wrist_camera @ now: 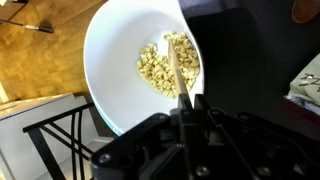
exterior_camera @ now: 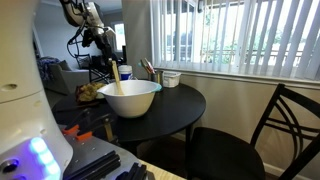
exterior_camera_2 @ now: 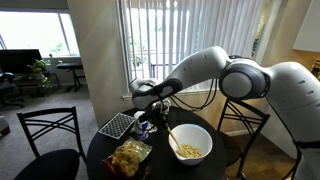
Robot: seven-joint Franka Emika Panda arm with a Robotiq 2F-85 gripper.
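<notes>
A white bowl [wrist_camera: 110, 45] stands on the dark round table, with pale cereal-like pieces [wrist_camera: 155, 75] heaped along one side of its bottom. My gripper is shut on a light wooden utensil [wrist_camera: 179, 70], probably a spoon or spatula. The gripper is over the bowl's rim, and the utensil reaches down into the bowl, its far end beside or among the pieces. In exterior view 1 the utensil [exterior_camera: 116, 73] leans only slightly above the bowl [exterior_camera: 130, 98]. From exterior view 2 it slants down into the bowl [exterior_camera_2: 205, 140].
A bag with orange and yellow contents [exterior_camera_2: 130, 158] lies beside the bowl. A white rack [exterior_camera_2: 116, 125] sits further back on the table. Chairs [exterior_camera: 225, 152] stand around it. The table's right side [exterior_camera: 185, 105] is clear.
</notes>
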